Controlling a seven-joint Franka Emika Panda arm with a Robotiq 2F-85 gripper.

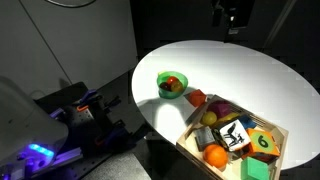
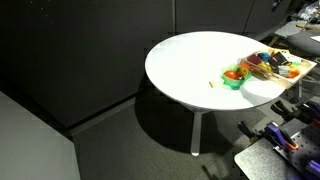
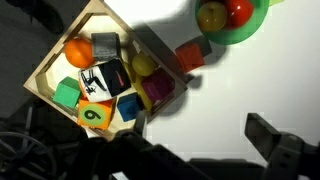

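My gripper is open above the table with nothing between its fingers; in exterior view 1 the gripper (image 1: 227, 22) hangs high at the top. A green bowl (image 3: 258, 28) at the upper right of the wrist view holds a red ball (image 3: 239, 12) and a brownish-yellow ball (image 3: 211, 15). Between bowl and box, a red-orange block (image 3: 189, 56) lies on the table. The wooden box (image 3: 46, 68) contains an orange ball (image 3: 78, 52), a yellow ball (image 3: 144, 64), a black-and-white block (image 3: 104, 80), a dark red block (image 3: 158, 85) and several other blocks.
The white table (image 2: 190, 62) is largely bare away from the bowl and box. In exterior view 1 the box sits at the table's near edge, with a green block (image 1: 255, 169) in its near right corner. Some small yellow-green thing (image 2: 211, 85) lies by the table edge.
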